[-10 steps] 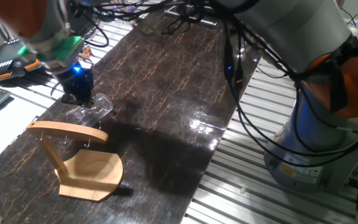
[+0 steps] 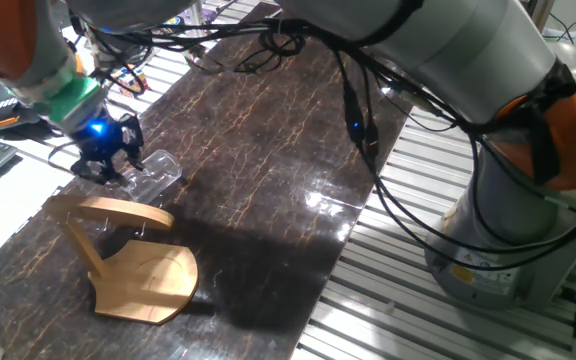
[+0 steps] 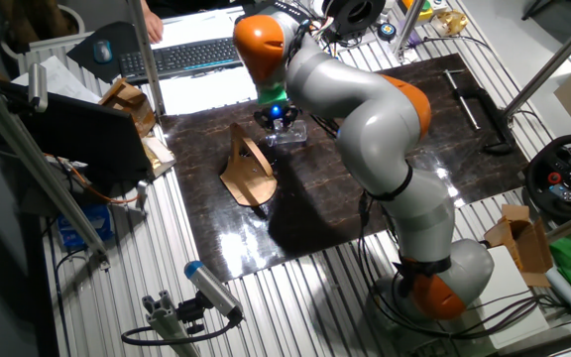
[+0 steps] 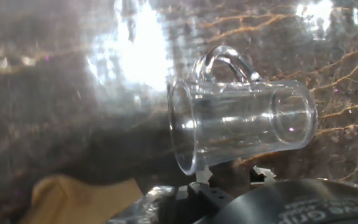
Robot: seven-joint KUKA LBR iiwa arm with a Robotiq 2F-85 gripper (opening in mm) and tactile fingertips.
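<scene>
A clear mug with a handle (image 4: 247, 118) lies on its side on the dark marbled tabletop. In the wrist view its mouth faces left and its handle points to the top of the picture. My gripper is at the bottom of that view, its fingertips apart beside the mug's lower wall; whether they touch it I cannot tell. In exterior view 1 the open gripper (image 2: 113, 168) is low beside the mug (image 2: 155, 178), partly covering it. A wooden stand (image 2: 148, 280) with small hooks under its curved arm is close by.
The stand also shows in exterior view 2 as a wooden shape (image 3: 249, 183) left of the gripper. A keyboard (image 3: 181, 58) lies beyond the table's far edge. Much of the marbled table (image 2: 268, 130) is bare.
The gripper has moved left in exterior view 1 and turned, its fingers now showing spread apart. The mug and wooden stand appear unmoved.
</scene>
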